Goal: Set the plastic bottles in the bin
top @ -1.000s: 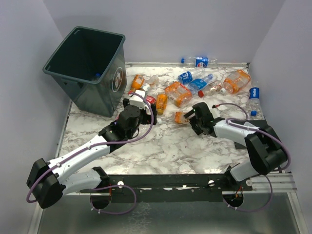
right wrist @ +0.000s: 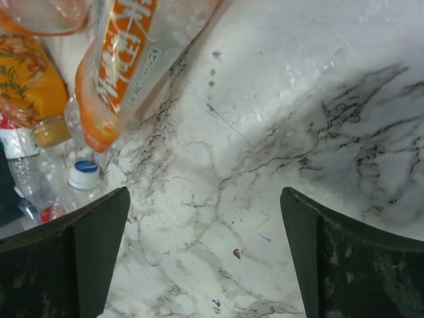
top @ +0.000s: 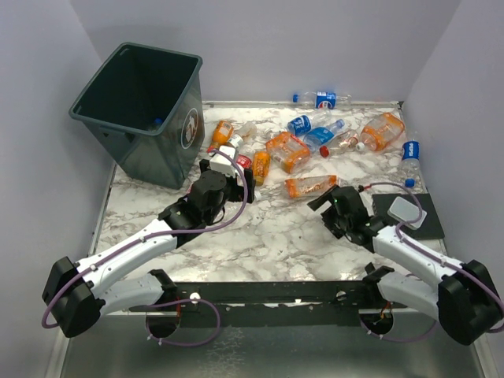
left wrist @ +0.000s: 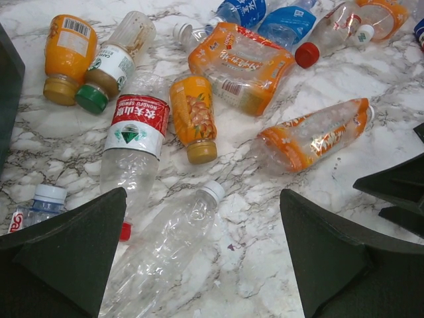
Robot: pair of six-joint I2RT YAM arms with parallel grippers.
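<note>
Plastic bottles lie scattered on the marble table, among them an orange-label bottle (top: 309, 187) at centre right, a crushed orange-label bottle (left wrist: 242, 66) behind it, a red-label water bottle (left wrist: 137, 122) and a clear bottle (left wrist: 169, 255). My left gripper (top: 227, 189) hangs open over the red-label and clear bottles. My right gripper (top: 324, 213) is open and empty, just in front of the orange-label bottle, which shows beyond its fingers in the right wrist view.
The dark green bin (top: 161, 157) stands at the back left. A black mat (top: 425, 227) with a white object lies at the right. The front middle of the table is clear.
My right gripper and arm have moved back toward the front right, away from over the orange-label bottle, uncovering it. The left arm has not moved.
</note>
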